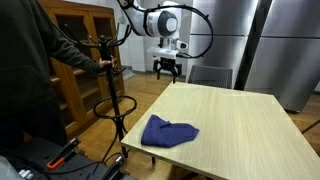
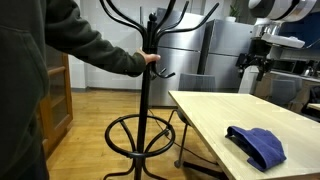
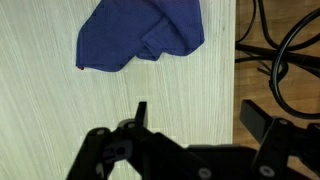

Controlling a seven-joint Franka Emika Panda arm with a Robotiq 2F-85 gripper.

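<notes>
A dark blue cloth lies crumpled and partly folded near the corner of the pale wooden table. In the wrist view the same cloth fills the upper left, cut off by the top edge. My gripper hangs above the table's far end, well clear of the cloth. Its fingers stand wide apart, with only bare tabletop and the table's edge visible between them, so it is open and empty.
A black coat rack stands on the floor beside the table, gripped by a person's hand. A grey chair is behind the far end. The coat rack's black ring and legs show past the table edge in the wrist view. Most of the tabletop is bare.
</notes>
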